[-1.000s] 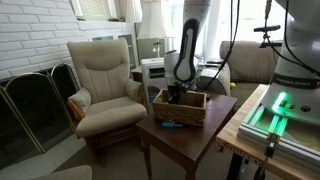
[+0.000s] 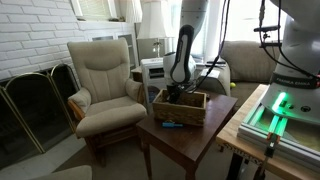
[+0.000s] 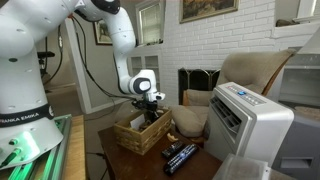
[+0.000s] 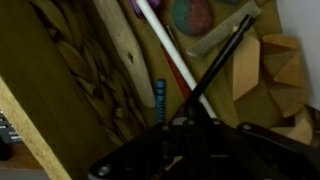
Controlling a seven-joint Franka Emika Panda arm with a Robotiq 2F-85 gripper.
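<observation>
Down inside a brown wicker box [image 3: 134, 139], my gripper [image 2: 174, 92] is at the end of the white arm. In the wrist view a slim black stick [image 4: 233, 48] runs slantwise up from the fingertips, and my fingers look shut on its lower end. A white stick [image 4: 158, 28] crosses beneath it and also reaches the fingers, where dark parts hide its end. The contact itself is hard to make out. Beside these lie a flat wooden stick [image 4: 126, 50] and a short blue stick [image 4: 160, 101].
The box's woven wall [image 4: 75, 55] stands close beside the gripper. A round coloured ball [image 4: 192, 15] and wooden pieces [image 4: 246, 68] share the box. Outside, a blue item [image 2: 173, 125] and a black item [image 3: 180, 158] lie on the dark table [image 2: 200, 139].
The arm's lower end has shifted slightly and leans a little more in exterior view 1, staying at the box. The box has not visibly moved.
</observation>
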